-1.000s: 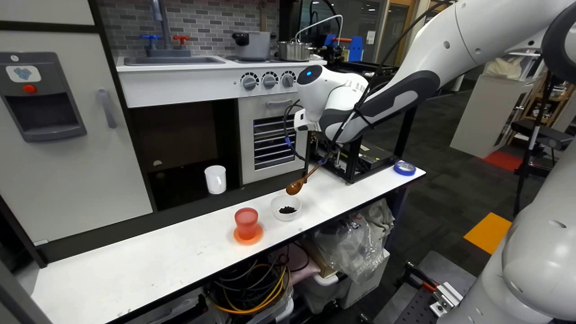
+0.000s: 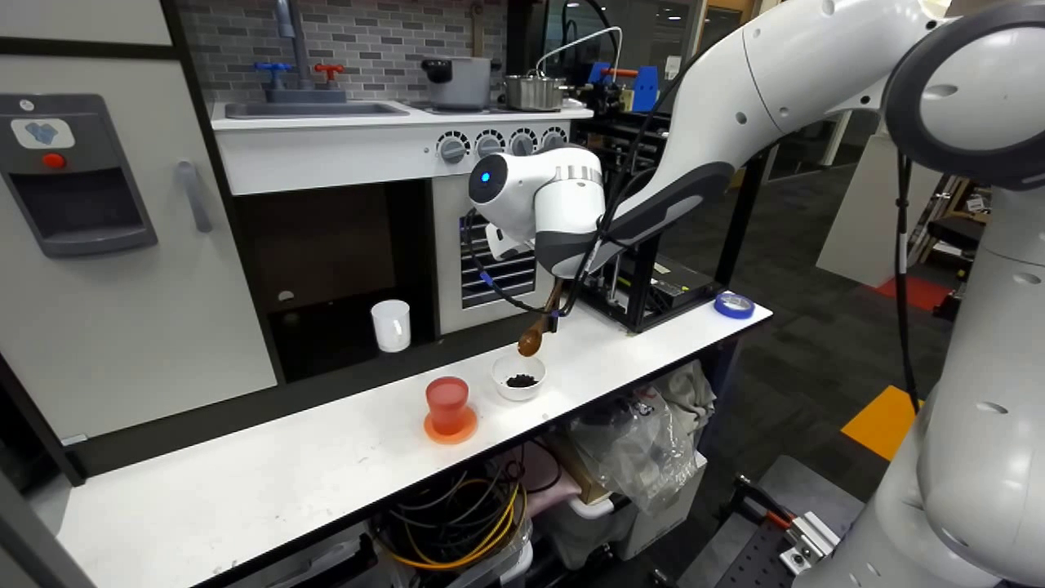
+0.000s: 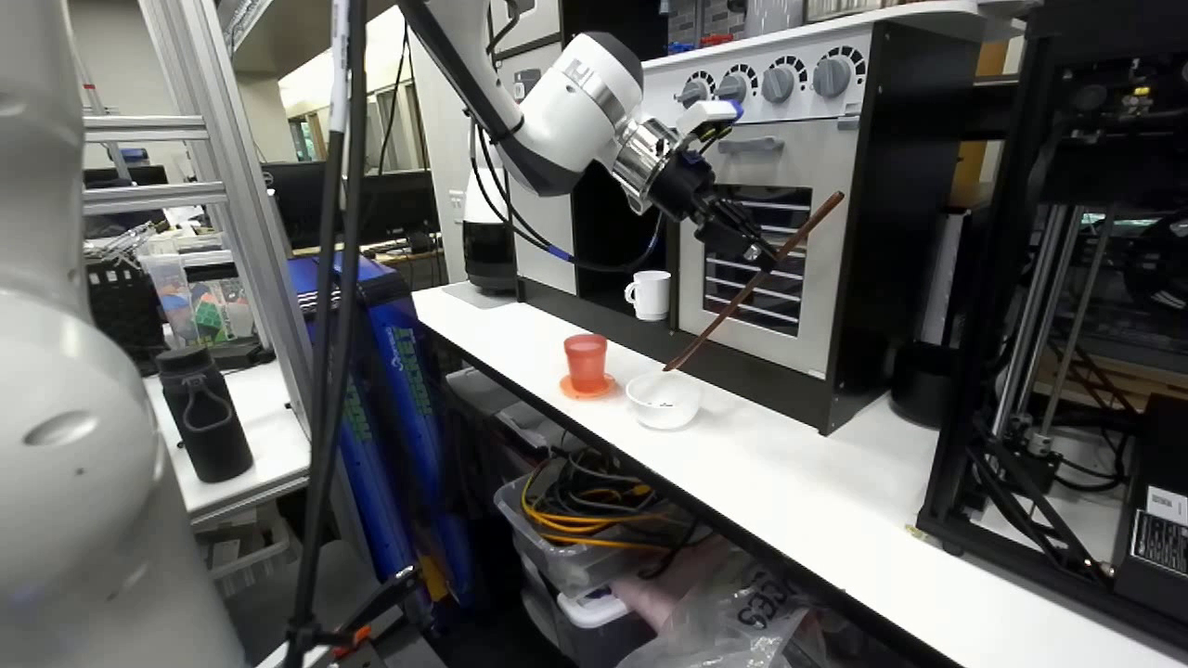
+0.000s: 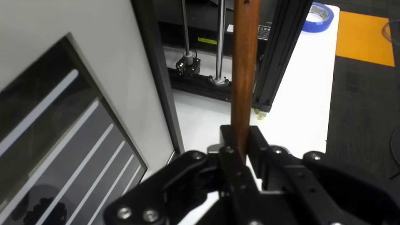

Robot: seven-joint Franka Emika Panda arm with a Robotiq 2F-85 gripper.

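Observation:
My gripper (image 3: 762,251) is shut on the handle of a brown wooden spoon (image 3: 735,301); in the wrist view the spoon's handle (image 4: 245,67) runs straight up from between the fingertips. Tilted downward, the spoon's bowl end (image 2: 530,341) hangs just above the back rim of a white bowl (image 2: 509,388). Dark bits (image 2: 521,380) lie in the bottom of that bowl. Left of it in exterior view 1, a red cup (image 2: 447,403) stands on an orange saucer (image 2: 470,428). Whether the spoon carries anything cannot be seen.
A white mug (image 2: 392,327) stands by the dark open cabinet. Behind the gripper is the oven door (image 3: 768,161). A black frame (image 2: 638,294) and blue tape (image 2: 735,305) occupy the counter's right end. The counter's left part (image 2: 245,480) is clear.
The arm and wrist have swung left in exterior view 1, across the oven front. The spoon has turned steeper, its bowl end staying near the white bowl's rim.

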